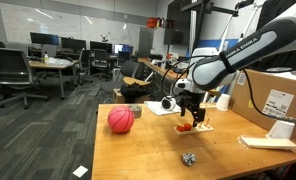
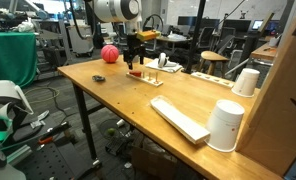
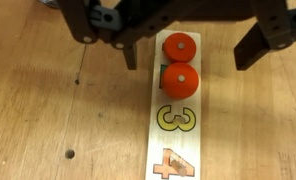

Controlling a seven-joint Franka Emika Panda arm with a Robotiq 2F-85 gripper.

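Note:
A narrow wooden board (image 3: pixel 173 147) with the painted numbers 3 and 4 runs up the wrist view. Two round red pieces (image 3: pixel 181 82) lie near its upper end, one overlapping the edge of the other. My gripper is open above them, with one dark finger to each side of the board and wide gaps between. In exterior view 1, the gripper (image 1: pixel 194 113) hangs low over the board (image 1: pixel 200 128) near its red end. Whether the fingertips touch anything there is too small to tell. Several thin pegs stand on the board in exterior view 2.
A pink-red ball (image 1: pixel 120 119) sits left on the table, and a small grey crumpled thing lies near the front. To the right are a white cup (image 1: pixel 281 129), a long white block (image 1: pixel 269 143) and a large cardboard box (image 1: pixel 276 98). Open tabletop lies in front of the board.

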